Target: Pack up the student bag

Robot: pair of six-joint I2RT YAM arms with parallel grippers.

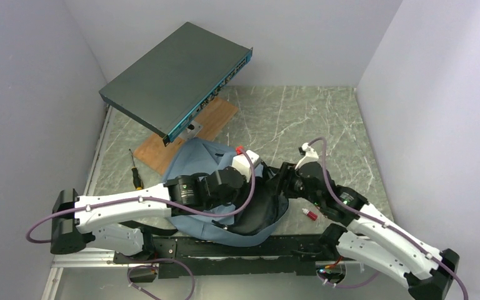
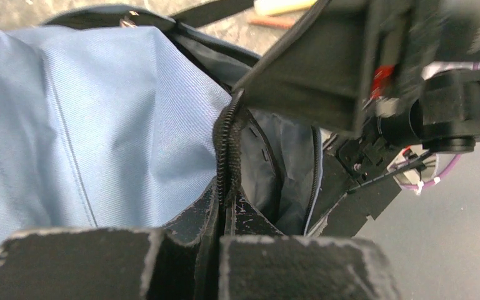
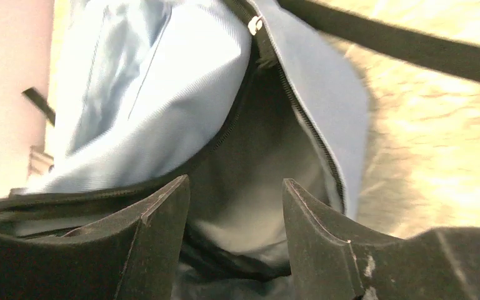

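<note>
The light blue backpack (image 1: 244, 232) lies at the front of the counter, its main compartment unzipped, showing dark lining (image 3: 256, 156). In the left wrist view my left gripper is shut on the black zippered edge of the bag (image 2: 228, 144). My right gripper hovers over the open compartment, fingers parted, nothing visible between them; the top view shows it at the bag's right side.
A screwdriver (image 1: 136, 178) lies left of the bag, a small red-and-white tube (image 1: 309, 214) to its right. A dark rack unit (image 1: 175, 78) over a wooden board (image 1: 215, 119) fills the back left. The back right is clear.
</note>
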